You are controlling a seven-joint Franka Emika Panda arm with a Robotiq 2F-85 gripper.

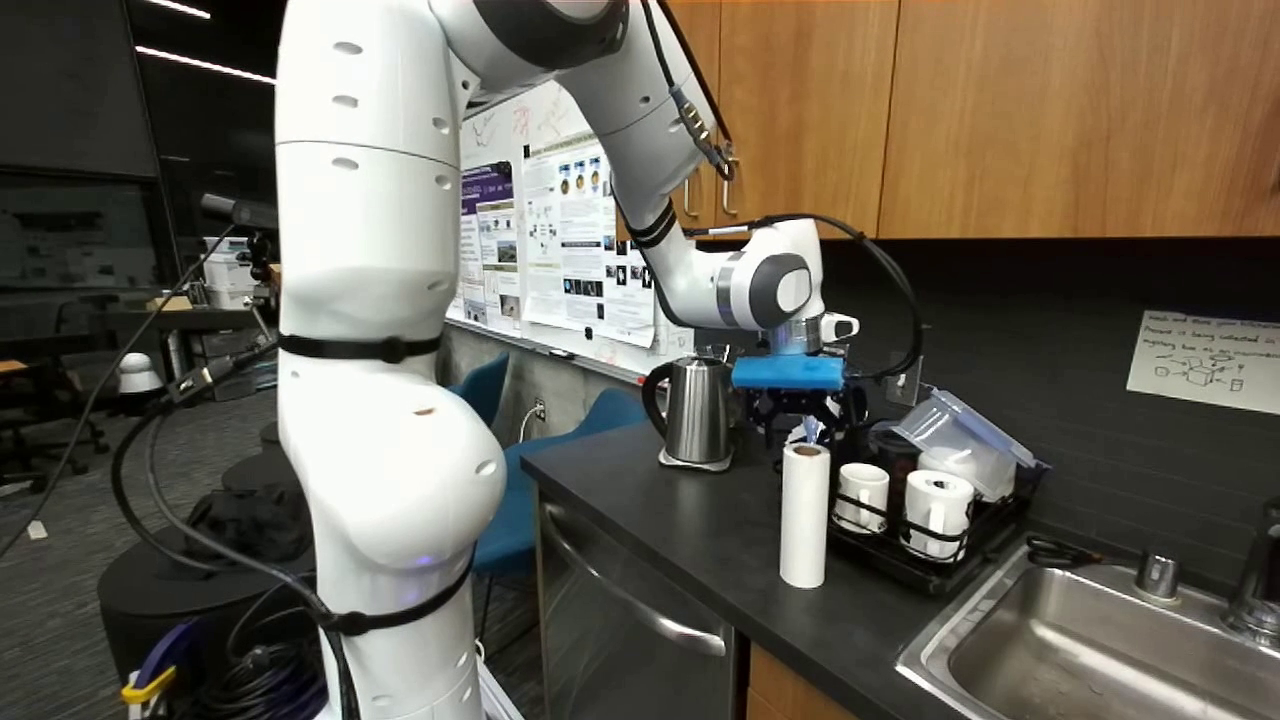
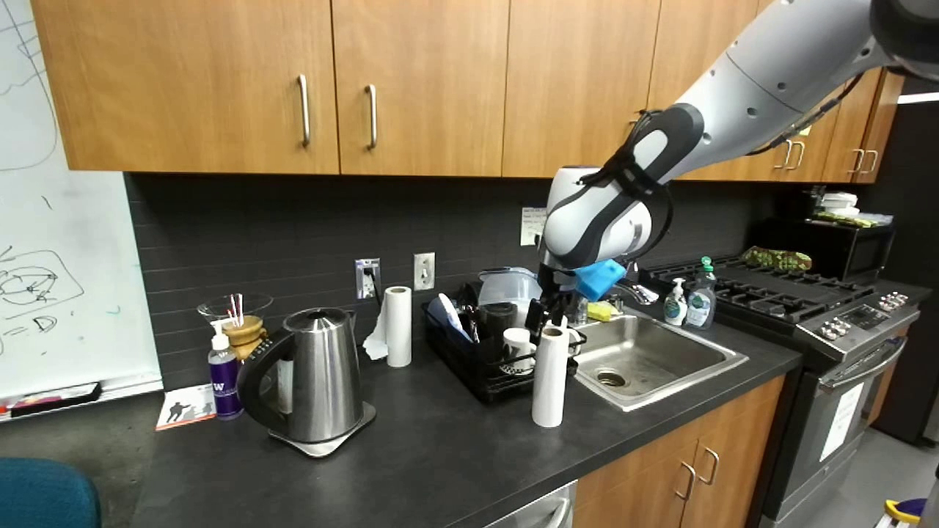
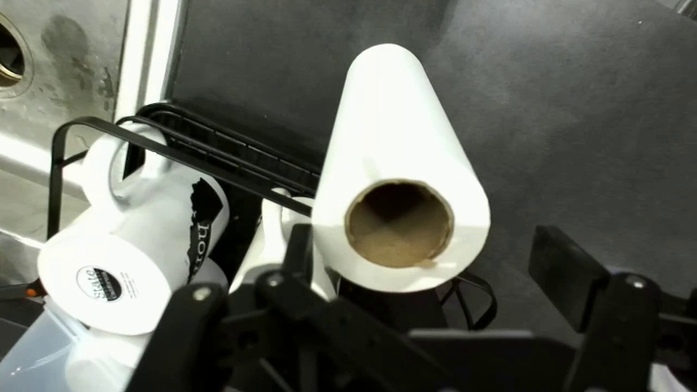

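A white paper towel roll (image 1: pixel 805 516) stands upright on the dark counter, in front of the dish rack. From above, the wrist view shows its brown cardboard core (image 3: pixel 399 224) and the roll's side (image 3: pixel 392 124). My gripper is open, its black fingers (image 3: pixel 565 277) spread wide, with the roll's top showing beyond the gap and apart from the right finger. In exterior view 1 the gripper (image 1: pixel 806 420) hangs just above and behind the roll's top, under a blue block on the wrist. Exterior view 2 has the roll (image 2: pixel 551 378) upright too.
The black dish rack (image 2: pixel 484 378) beside the roll holds white mugs (image 1: pixel 939 510) and a clear plastic container (image 1: pixel 966 438). A steel sink (image 2: pixel 660 352) lies to one side, a kettle (image 2: pixel 321 378) to the other. Another paper roll (image 2: pixel 398 325) stands near the wall. Counter between kettle and roll is clear.
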